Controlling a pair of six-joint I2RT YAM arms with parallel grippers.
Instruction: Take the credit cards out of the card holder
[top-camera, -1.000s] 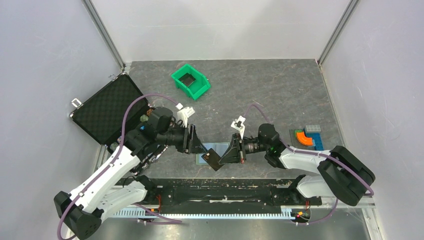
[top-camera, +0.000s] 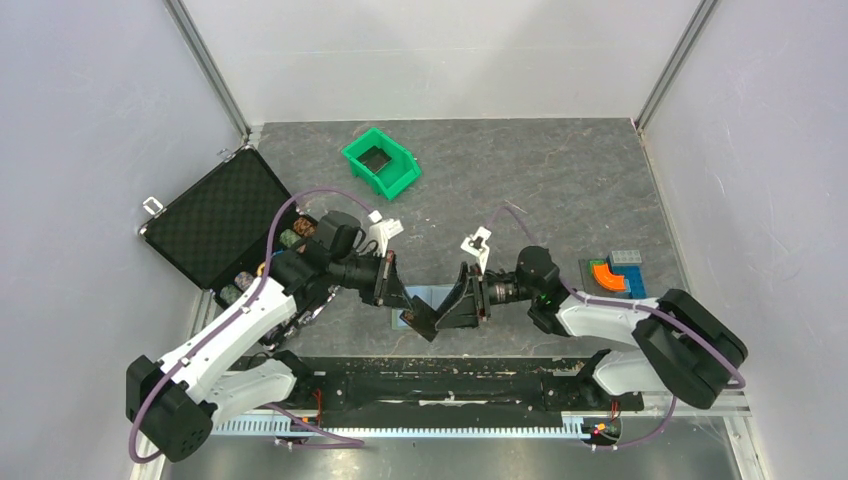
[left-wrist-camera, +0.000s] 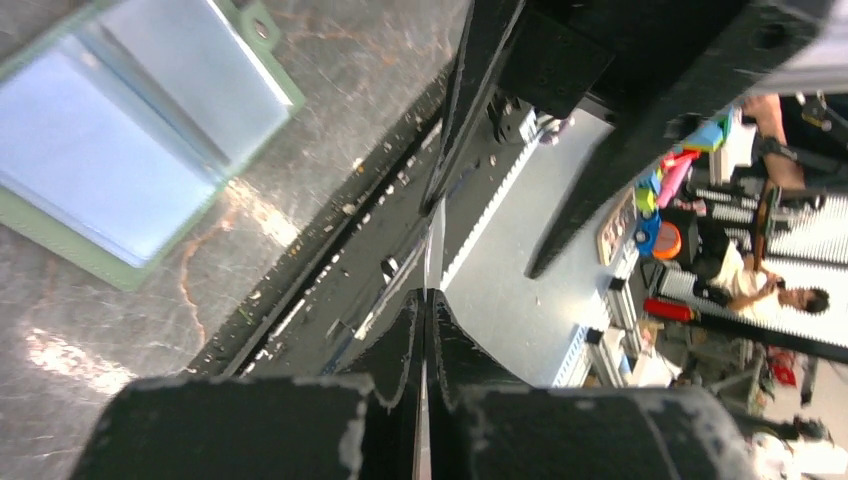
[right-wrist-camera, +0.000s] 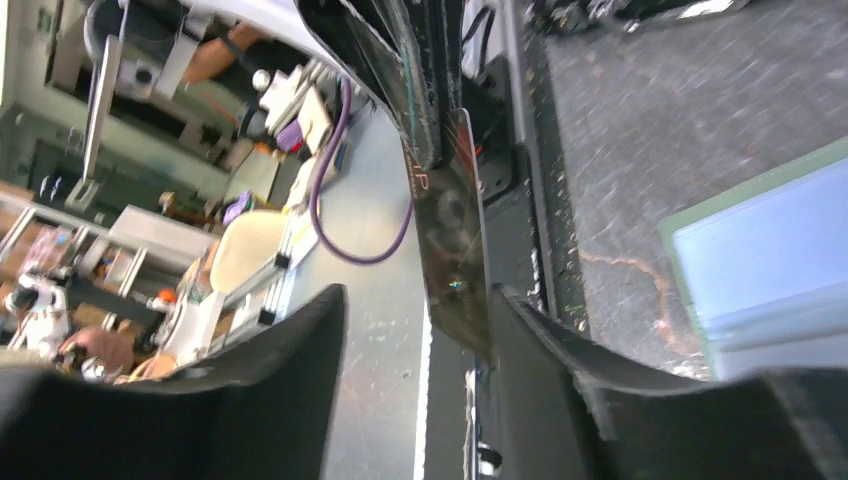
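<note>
A thin dark card (top-camera: 421, 318) with small orange print is held tilted above the table at front centre. My left gripper (top-camera: 406, 298) is shut on its upper left end. The left wrist view shows the card (left-wrist-camera: 434, 245) edge-on, rising from the closed fingertips. My right gripper (top-camera: 450, 303) stands part open at the card's right side, its fingers spread apart. In the right wrist view the card (right-wrist-camera: 455, 250) hangs from the left fingers (right-wrist-camera: 428, 140), its far end close to one blurred right finger (right-wrist-camera: 530, 350). I cannot make out a separate card holder.
Below the grippers lies a pale blue panel (left-wrist-camera: 110, 150) with a green rim. A green bin (top-camera: 400, 178) with a dark flat thing inside stands at the back. An open black case (top-camera: 225, 215) is at left, coloured blocks (top-camera: 610, 277) at right. The back middle is free.
The right gripper was closed at the card's right side; its fingers have spread apart. The left arm has shifted slightly right, its gripper still on the card.
</note>
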